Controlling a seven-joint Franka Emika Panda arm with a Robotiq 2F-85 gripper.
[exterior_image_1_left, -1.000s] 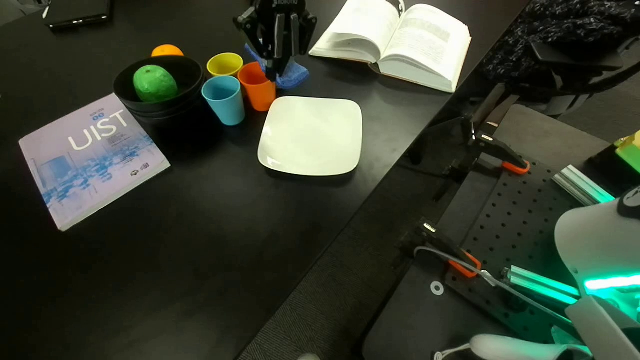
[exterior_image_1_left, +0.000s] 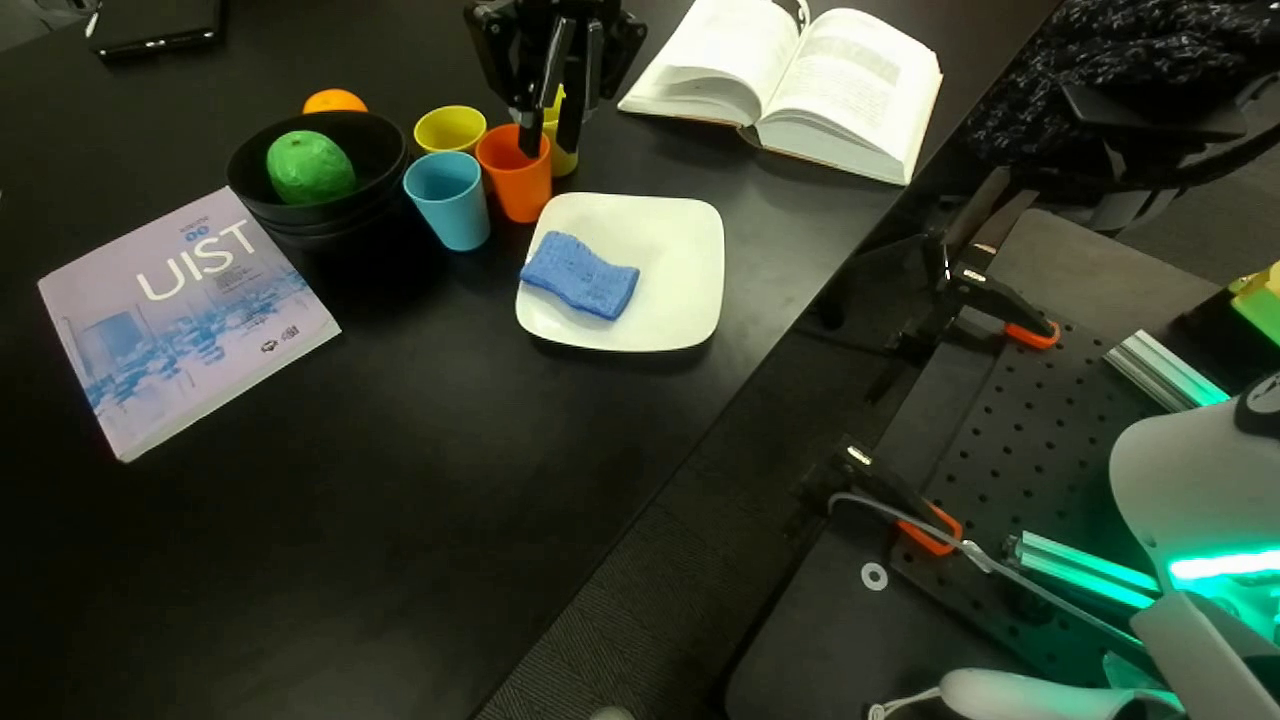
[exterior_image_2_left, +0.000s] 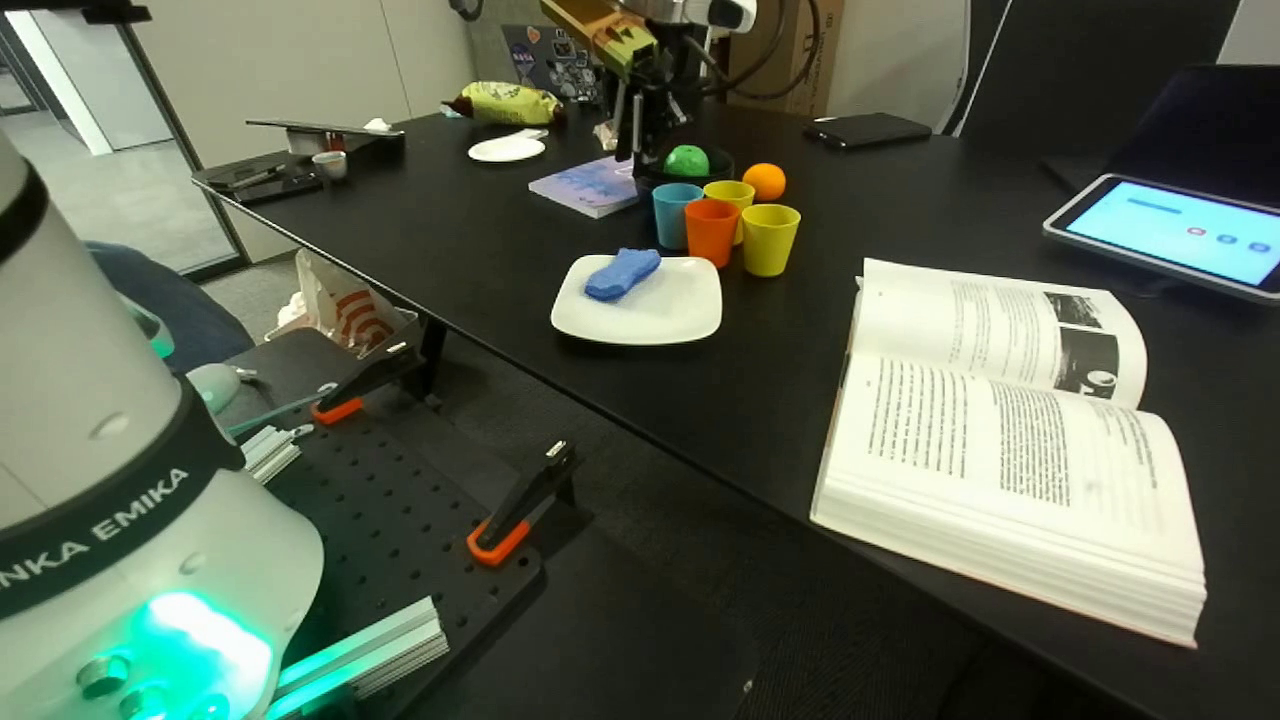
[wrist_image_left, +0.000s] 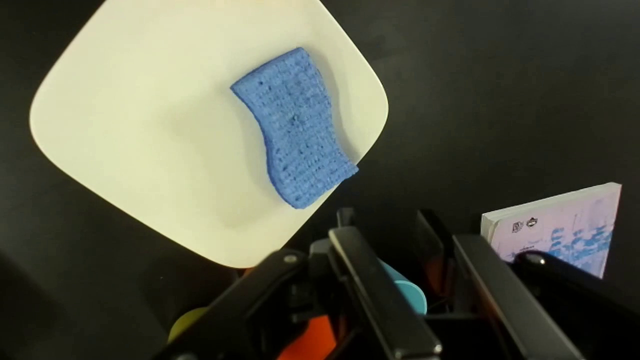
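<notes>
A blue sponge (exterior_image_1_left: 581, 276) rests on the white square plate (exterior_image_1_left: 672, 270), toward the plate's edge nearest the cups. In the wrist view the wavy sponge (wrist_image_left: 297, 129) has one corner reaching just past the rim of the plate (wrist_image_left: 150, 132). My gripper (exterior_image_1_left: 549, 134) is open above the cups, apart from the sponge, and nothing shows between its fingers. From the second exterior view, the gripper (exterior_image_2_left: 629, 126) appears high over the table, and the sponge (exterior_image_2_left: 621, 274) lies on the plate (exterior_image_2_left: 672, 314).
Close by the plate stand an orange cup (exterior_image_1_left: 516, 180), a blue cup (exterior_image_1_left: 449, 204) and yellow cups (exterior_image_2_left: 768, 240). Black bowls (exterior_image_1_left: 246, 180) hold a green fruit (exterior_image_1_left: 310, 166). A UIST book (exterior_image_1_left: 180, 312) and an open book (exterior_image_1_left: 792, 72) lie to either side. The front table area is clear.
The blue sponge was at my gripper by the cups; now it lies on the formerly empty plate. The gripper has opened and stands in nearly the same place.
</notes>
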